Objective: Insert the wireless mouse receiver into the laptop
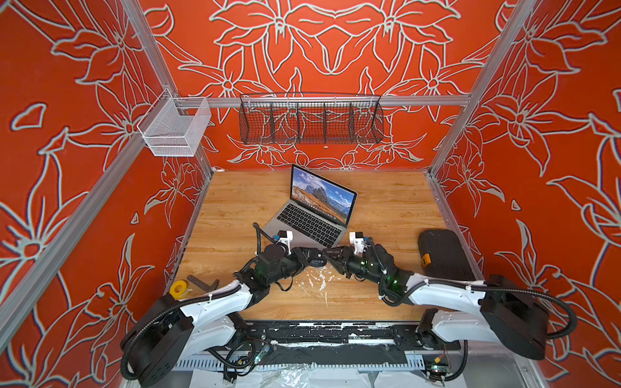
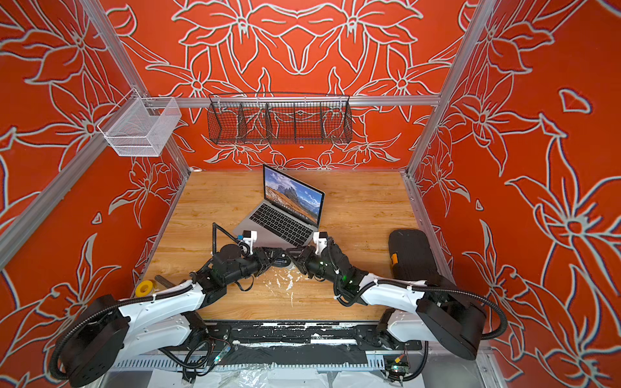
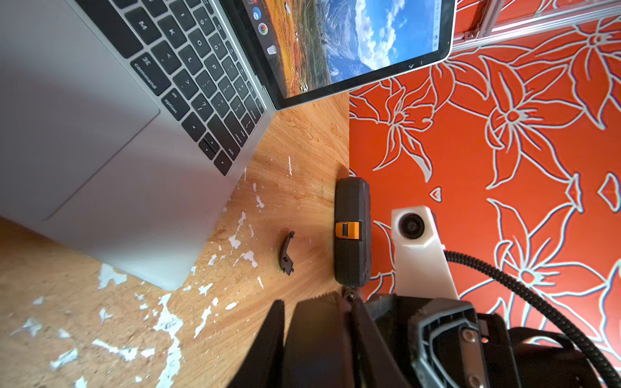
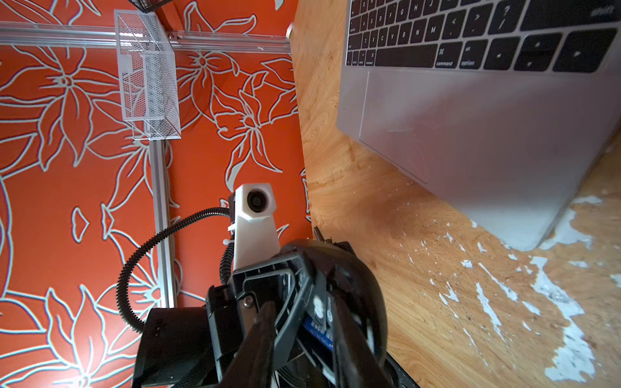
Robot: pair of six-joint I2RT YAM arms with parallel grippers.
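The open laptop (image 1: 313,207) stands on the table, its screen raised. In front of its front edge, a dark mouse (image 1: 317,260) is between my two grippers. My left gripper is shut on the mouse, whose dark body fills the space between its fingers. The right wrist view shows the mouse (image 4: 368,284) with its underside opened and a blue part inside. My right gripper has its blurred fingers at this underside; what lies between them is hidden. I cannot make out the receiver.
A small dark curved piece (image 3: 286,253) lies on the table right of the laptop. Farther right is a black case (image 1: 445,253) with an orange latch. Yellow tape (image 1: 179,289) sits at the left edge. Wire baskets (image 1: 310,119) hang on the back wall. The table behind the laptop is free.
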